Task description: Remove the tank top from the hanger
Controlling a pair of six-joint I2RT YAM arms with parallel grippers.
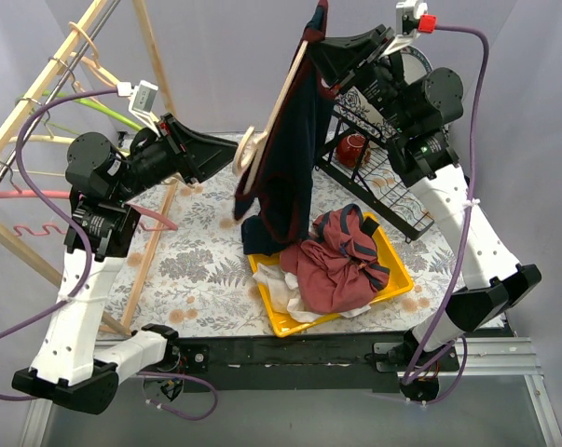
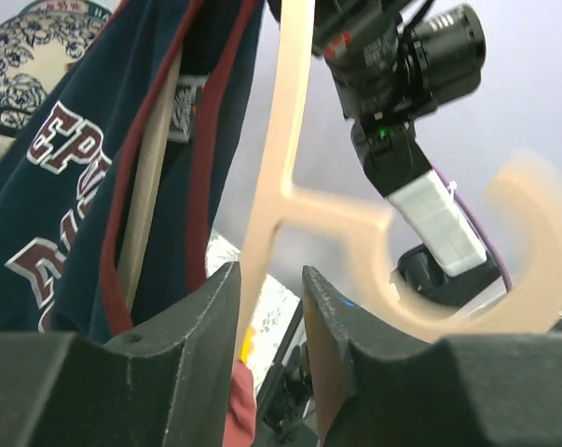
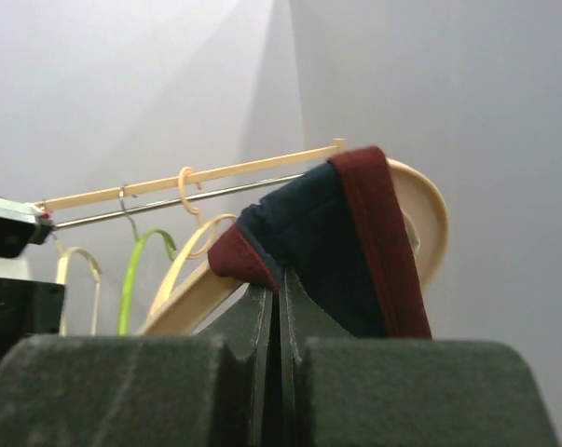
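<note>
The navy tank top with dark red trim hangs from my right gripper, which is shut on its upper end. In the right wrist view, the cloth is bunched at the shut fingertips, with the hanger's arm showing on either side. The pale wooden hanger slants down, nearly edge-on, still alongside the garment. My left gripper is at the hanger's lower-left end, near the hook. In the left wrist view, its fingers stand apart, with the hanger in front; whether it touches them I cannot tell.
A wooden rack with several hangers stands at the left. Below the garment lies a yellow basket holding red and white clothes. A black wire dish rack with a red pot is at the right.
</note>
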